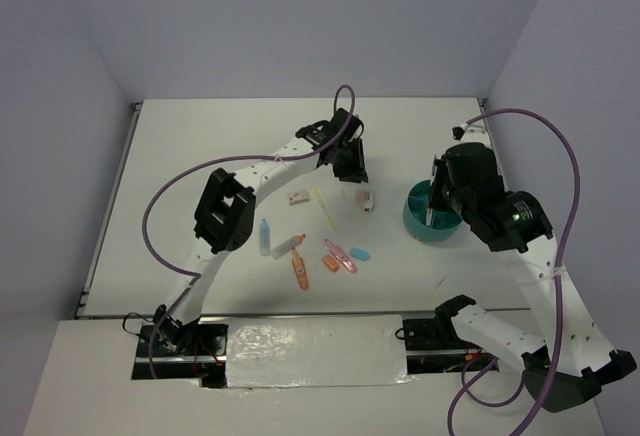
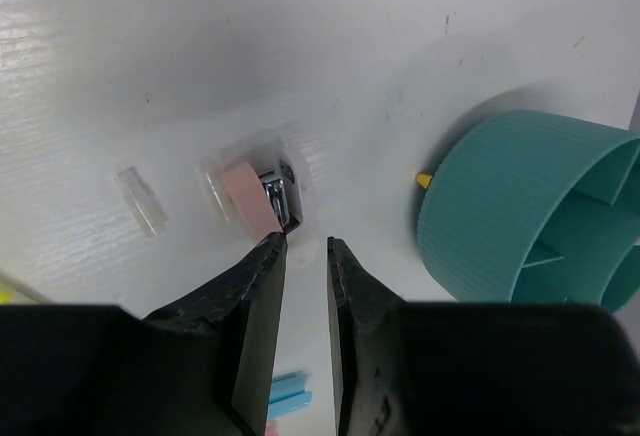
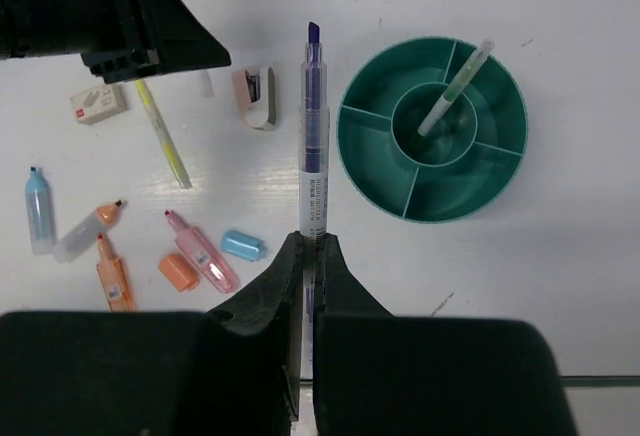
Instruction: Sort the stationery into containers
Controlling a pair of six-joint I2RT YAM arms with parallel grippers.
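My right gripper is shut on a purple-tipped pen point(image 3: 314, 191), which points away from the fingers. In the top view that gripper point(image 1: 437, 196) is over the round green divided container point(image 1: 432, 232). A green-and-white pen point(image 3: 457, 86) leans in the container's centre cup. My left gripper is part open with nothing between its fingers, just above and beside a small pink stapler point(image 2: 250, 199). Lying on the table are a yellow pen point(image 3: 163, 134), a boxed eraser point(image 3: 98, 103), and blue point(image 3: 39, 211), orange point(image 3: 115, 274) and pink point(image 3: 201, 252) markers.
A grey marker with an orange tip point(image 3: 87, 231), an orange cap point(image 3: 179, 272) and a blue cap point(image 3: 243, 245) lie near the front middle. A small clear piece point(image 2: 141, 201) is beside the stapler. The table's left and back areas are clear.
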